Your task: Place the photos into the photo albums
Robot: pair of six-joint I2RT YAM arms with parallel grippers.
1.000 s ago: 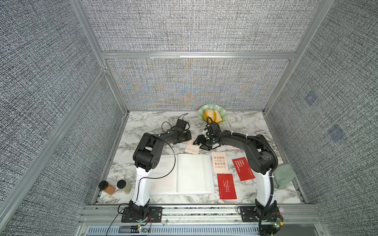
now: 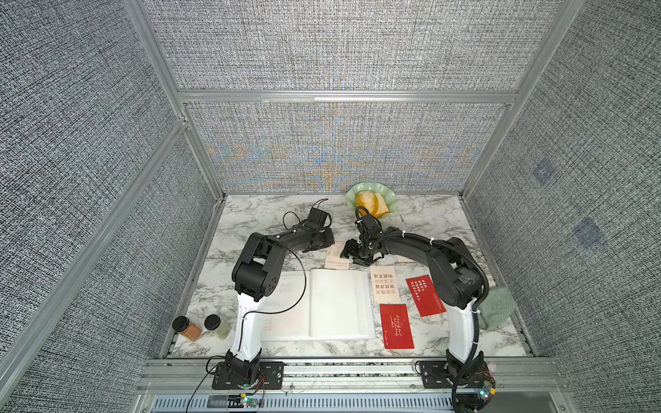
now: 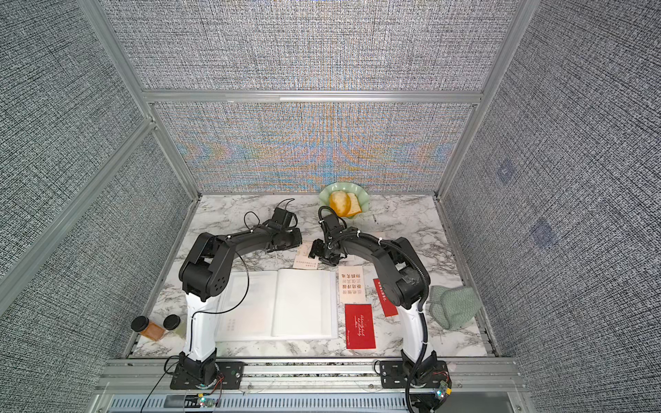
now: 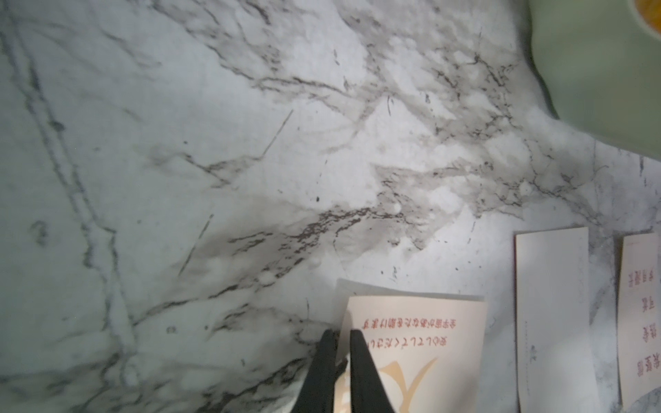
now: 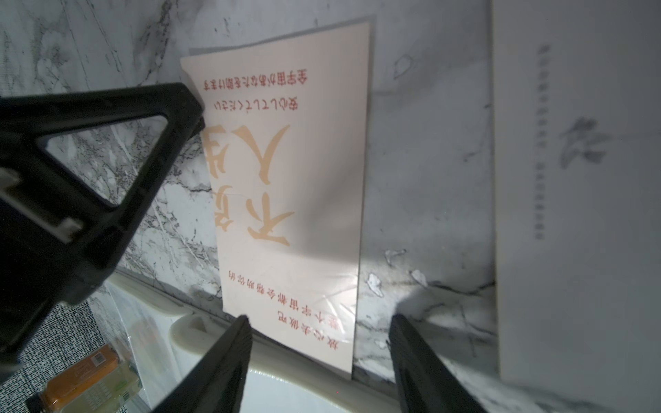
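A cream photo card (image 5: 303, 206) with tan and red characters lies on the marble table behind the open photo album (image 2: 341, 303). In the left wrist view my left gripper is shut at this card's left edge; whether the edge is pinched cannot be told. My right gripper stands open over the card's near end, its fingers (image 5: 219, 368) apart and nothing gripped. On the album's left page, faint print (image 2: 275, 322) shows through the sleeve. A second cream card (image 2: 385, 283) and two red cards (image 2: 396, 326) (image 2: 425, 295) lie right of the album.
A pale card (image 4: 556, 316) lies right of the first card. Behind the arms sits a green bowl (image 2: 371, 187) with bread. Two jars (image 2: 186, 328) (image 2: 216, 325) stand front left, a green cloth (image 2: 497, 307) front right. The back left table is bare.
My right gripper has shifted slightly toward the album and to the right. The left arm looks still, and the card beneath has barely moved, if at all.
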